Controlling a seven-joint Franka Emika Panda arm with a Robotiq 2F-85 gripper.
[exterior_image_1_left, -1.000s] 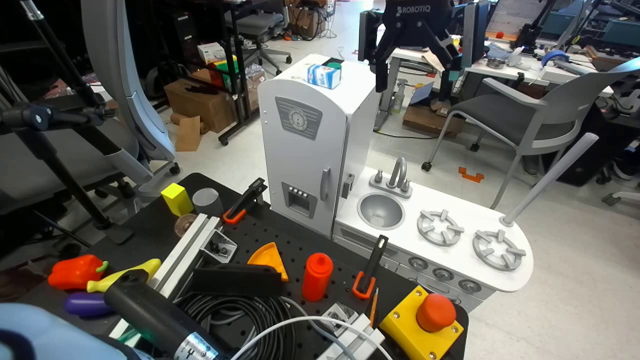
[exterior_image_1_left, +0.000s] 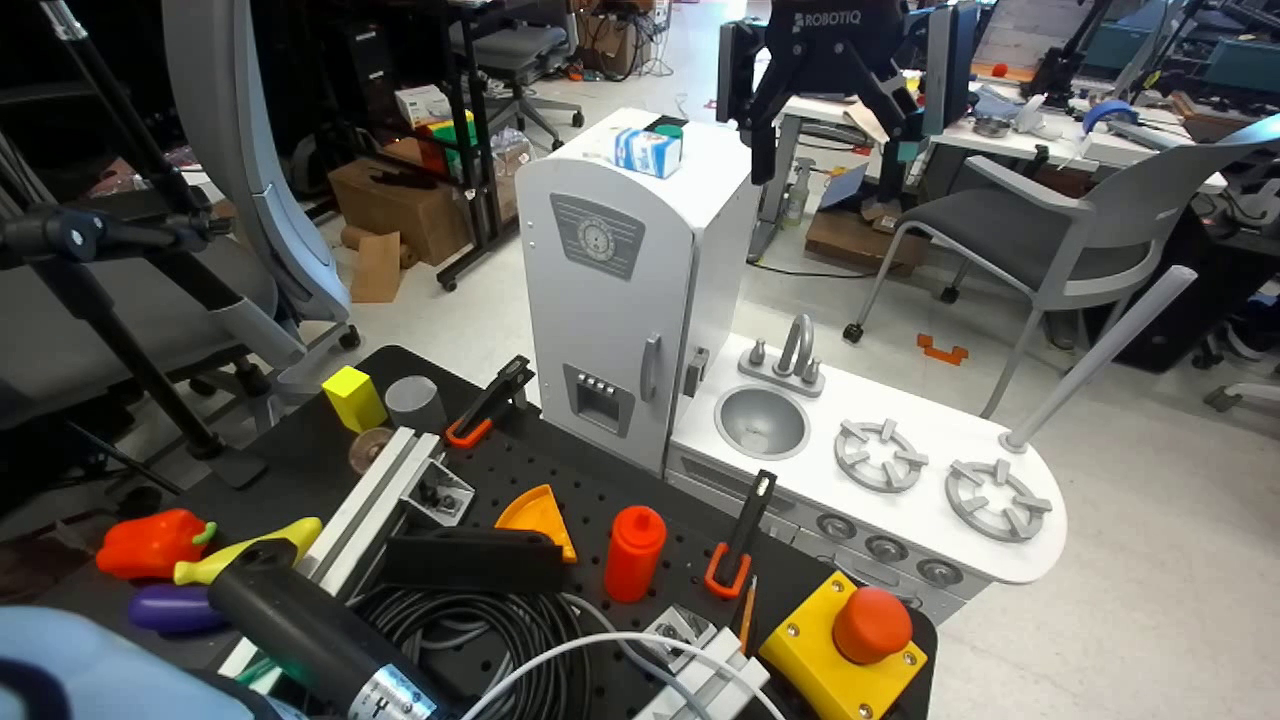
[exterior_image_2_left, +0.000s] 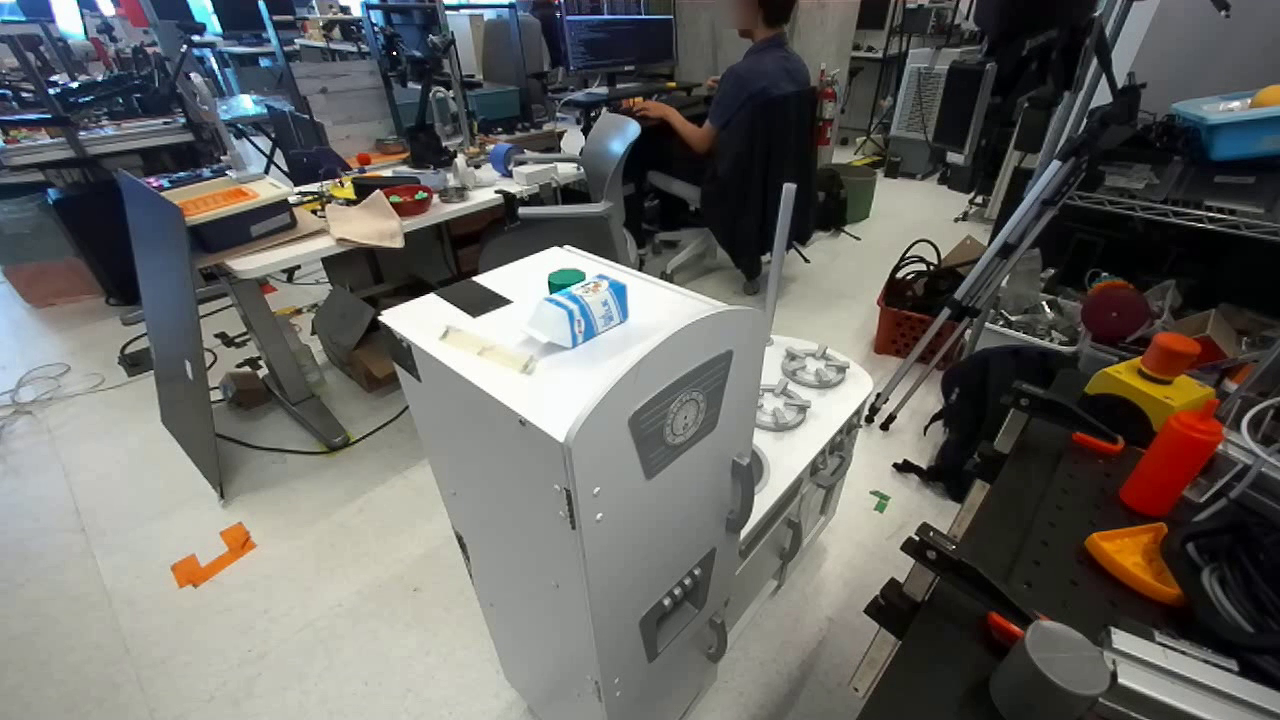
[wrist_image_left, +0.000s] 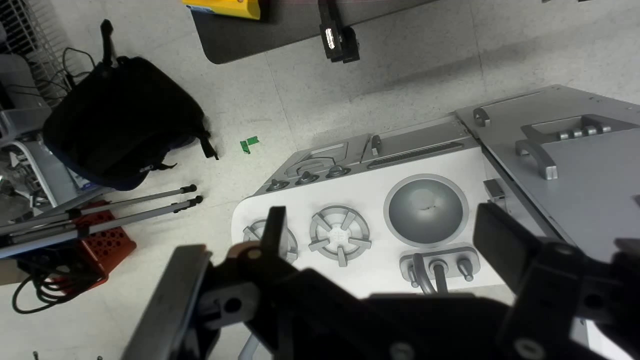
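My gripper (exterior_image_1_left: 828, 180) hangs high above the toy kitchen, open, with its fingers wide apart and nothing between them. In the wrist view the gripper frames the white counter, with the sink (wrist_image_left: 426, 210) and a burner (wrist_image_left: 340, 231) below. The white toy fridge (exterior_image_1_left: 606, 324) stands beside the counter with its door shut. On the fridge top a blue and white carton (exterior_image_2_left: 582, 311) lies on its side, a green round item (exterior_image_2_left: 565, 280) behind it. A red bottle (exterior_image_1_left: 635, 553) stands on the black table, near an orange-yellow wedge (exterior_image_1_left: 539, 521).
The black table (exterior_image_1_left: 576, 454) also bears a yellow block (exterior_image_1_left: 354, 398), a red pepper (exterior_image_1_left: 154, 544), a purple eggplant (exterior_image_1_left: 176, 608), clamps, cables and a yellow box with a red button (exterior_image_1_left: 871, 625). A grey post (exterior_image_1_left: 1104, 356) rises from the counter's far end. The counter surface is bare.
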